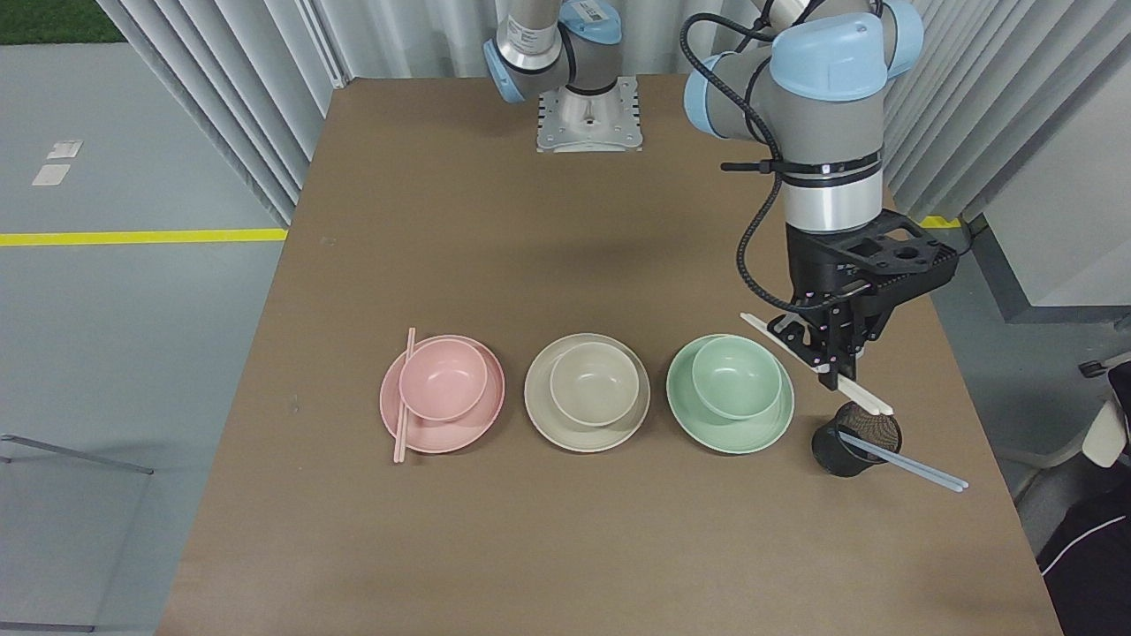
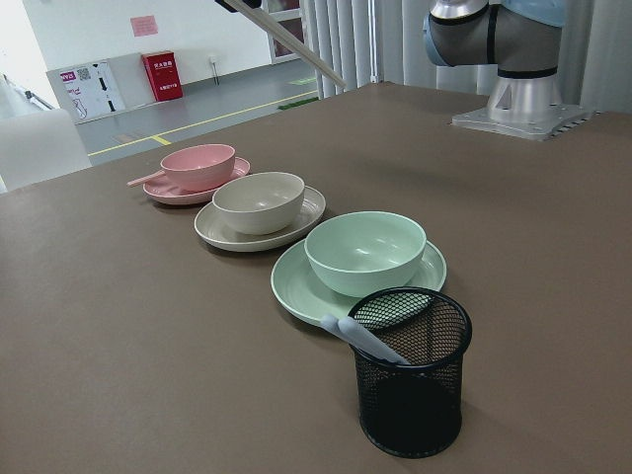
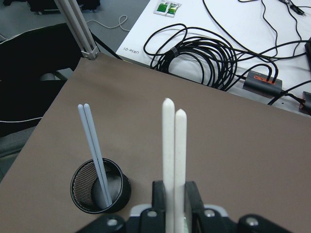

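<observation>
My gripper (image 1: 834,366) is shut on a pair of cream chopsticks (image 1: 864,397), held above the table behind the black mesh cup (image 1: 843,450); in the wrist view the chopsticks (image 3: 173,145) stand between its fingers. The cup (image 2: 410,405) holds a light blue pair (image 1: 917,466). A pink bowl (image 1: 443,376) on a pink plate with pink chopsticks (image 1: 400,429) beside it, a cream bowl (image 1: 594,382) on its plate (image 1: 546,419), and a green bowl (image 1: 737,371) on its plate (image 1: 700,424) stand in a row.
My own arm (image 1: 588,117) stands at the back of the brown table (image 1: 551,530). The front and back middle of the table are clear. The wrist view shows a white surface with coiled black cables (image 3: 194,58) beyond the table edge.
</observation>
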